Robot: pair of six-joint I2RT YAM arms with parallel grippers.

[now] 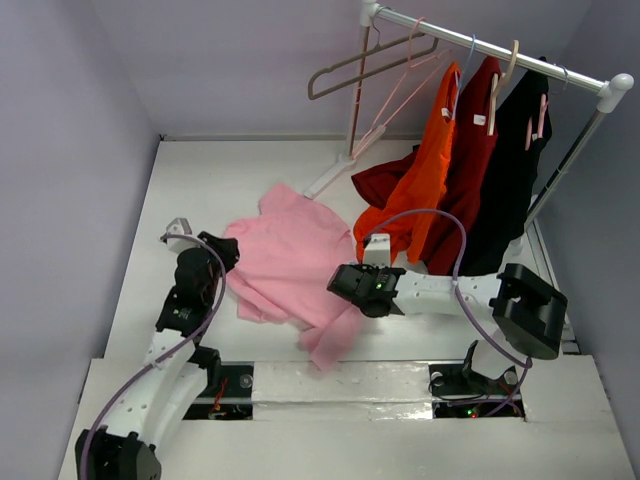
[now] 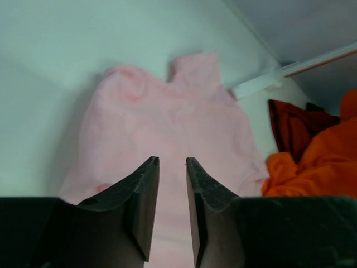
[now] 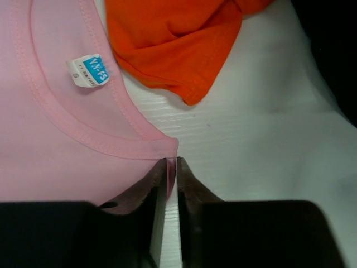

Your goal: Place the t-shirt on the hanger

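Observation:
The pink t-shirt (image 1: 285, 260) lies spread on the white table, its collar and size label (image 3: 88, 70) visible in the right wrist view. My left gripper hangs above the shirt's left side, part open, nothing visible between its fingers. My right gripper is at the collar's edge, with a narrow fold of pink cloth by its fingertips; whether it is closed on it I cannot tell. Empty hangers, a grey one (image 1: 330, 87) and a pink one (image 1: 395, 107), hang on the rail (image 1: 468, 42).
Orange (image 1: 420, 180), dark red (image 1: 462, 190) and black (image 1: 505, 195) garments hang at the right, the orange one reaching the table beside the pink shirt. The table is bare at the far left (image 1: 170, 185).

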